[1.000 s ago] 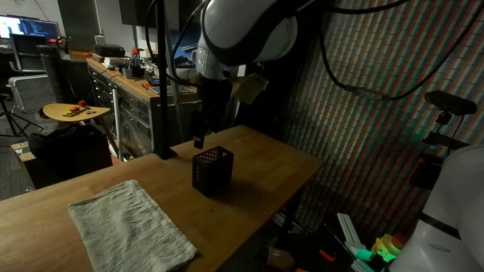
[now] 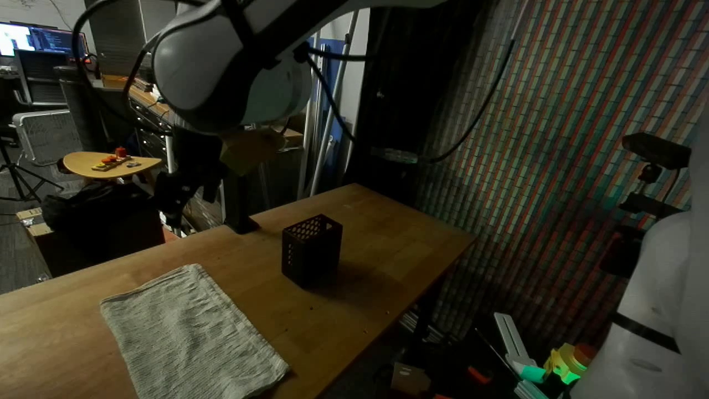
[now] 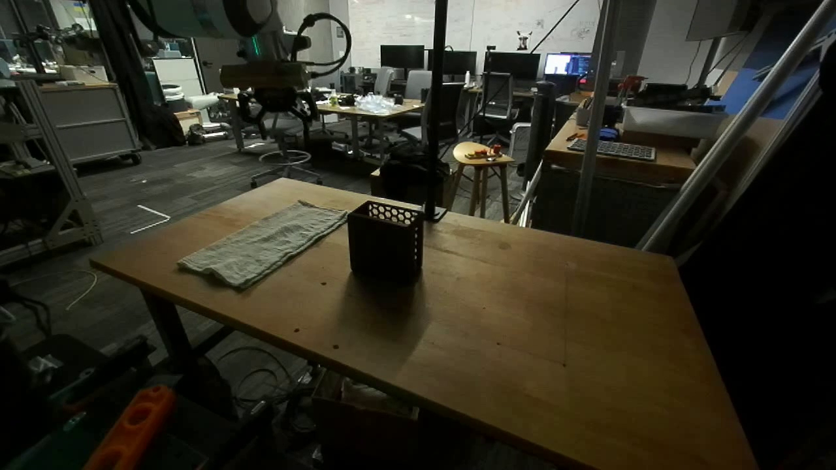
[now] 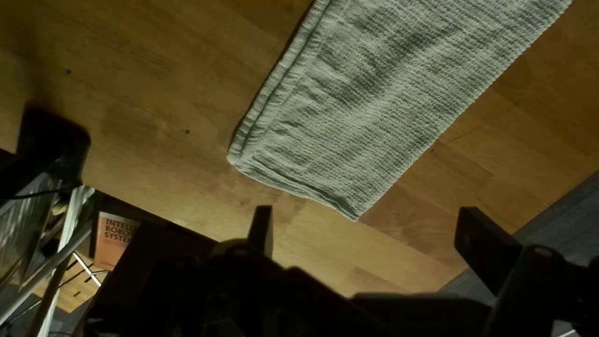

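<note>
A pale grey-green cloth [image 2: 193,332] lies flat on the wooden table, its folded layers showing along one edge in the wrist view, where the same cloth [image 4: 370,106] fills the upper middle. My gripper is open, its two dark fingers wide apart and nothing between them. In the second exterior view the gripper [image 3: 278,117] hangs well above the table's far left side, clear of the cloth [image 3: 266,243]. A black basket [image 3: 385,243] with hexagonal holes stands upright on the table, right of the cloth; its inside is mostly hidden.
A dark post [image 3: 435,117] rises from a base at the table's back edge, close behind the basket. The right part of the wooden table [image 3: 564,313] is bare. Beyond the back edge stands a small stool [image 3: 482,156] with things on it.
Seen from the first exterior view, the arm and gripper have swung left, from above the basket toward the cloth's side. Cloth and basket have stayed in place.
</note>
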